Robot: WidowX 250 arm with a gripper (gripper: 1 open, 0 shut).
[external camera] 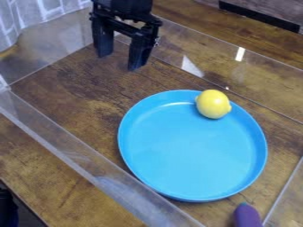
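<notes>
A black gripper [122, 49] hangs over the wooden surface at the top centre of the camera view, above and left of a large blue plate [190, 146]. Its fingers point down, and they are open. A yellow ball-like object [213, 104] sits at the upper right rim of the plate.
A purple object [246, 215] lies at the bottom right edge. Clear plastic walls [71, 155] border the wooden floor [66, 89]. The wood left of the plate is bare.
</notes>
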